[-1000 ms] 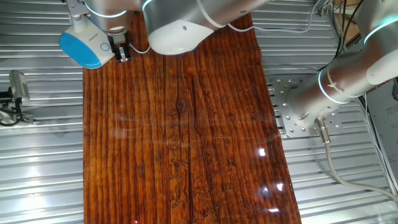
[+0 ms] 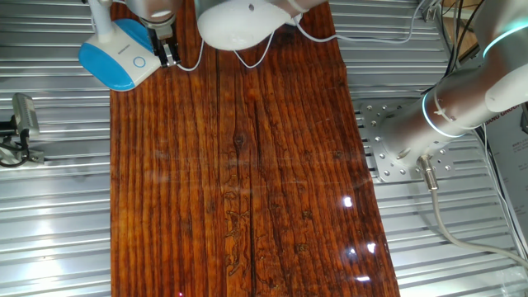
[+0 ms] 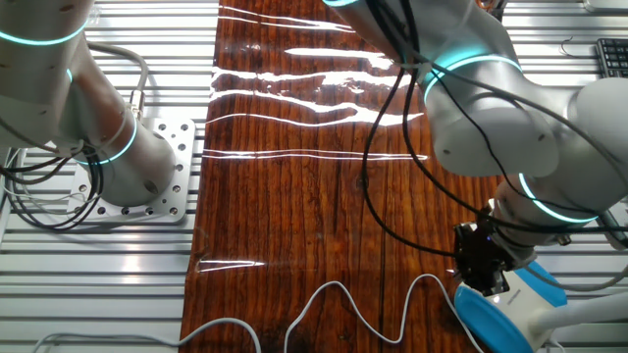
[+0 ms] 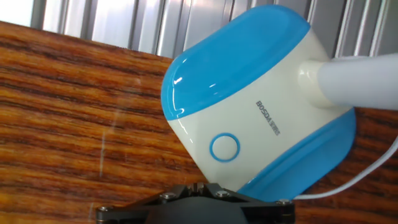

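Note:
A blue and white lamp base (image 2: 122,56) with a round, blue-ringed button (image 4: 224,147) rests at a corner of the wooden table, partly past its edge. Its white stem (image 4: 357,82) rises from one end. My gripper (image 2: 172,58) is just beside the base on the button side, appearing above the tabletop. In the wrist view the black fingers of the gripper meet at the bottom, shut with nothing visible between them. The button lies a little ahead of the fingertips there. Whether the fingers touch the base cannot be told.
A white cable (image 3: 343,294) runs from the lamp across the wooden table (image 2: 247,181). The rest of the tabletop is bare. My arm's base (image 2: 412,136) stands on the metal slats beside it. Black cables (image 3: 378,167) hang from my arm.
In exterior view 1, my gripper has moved toward the top of the view and slightly right, along with the arm. The lamp base has stayed put.

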